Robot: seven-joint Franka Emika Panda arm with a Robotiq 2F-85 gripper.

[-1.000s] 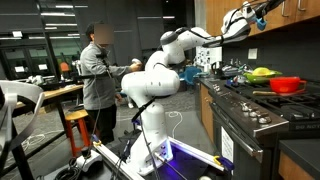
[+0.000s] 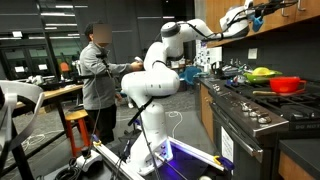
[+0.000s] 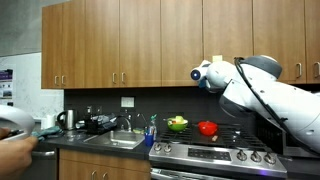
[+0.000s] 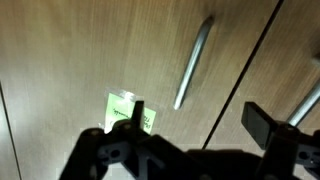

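In the wrist view my gripper stands open in front of a wooden cabinet door, with nothing held between its fingers. A slim metal handle [image 4: 193, 65] rises upright on the door, above and between the fingertips and apart from them as far as shows. Another handle [image 4: 306, 104] shows at the right edge, on the neighbouring door. In exterior view 2 the gripper [image 3: 197, 74] is close to the upper cabinets [image 3: 185, 50]. The arm hides part of the doors there.
Below the arm, a red pot [image 3: 208, 128] and a green bowl [image 3: 177, 124] with yellow contents rest on the stove [image 3: 215, 152]. A sink [image 3: 122, 140] lies to the left. A person [image 2: 100, 75] stands behind the robot base.
In exterior view 1 the arm's end by the cabinets has shifted slightly. The pot, the bowl and the cabinet doors look unmoved.
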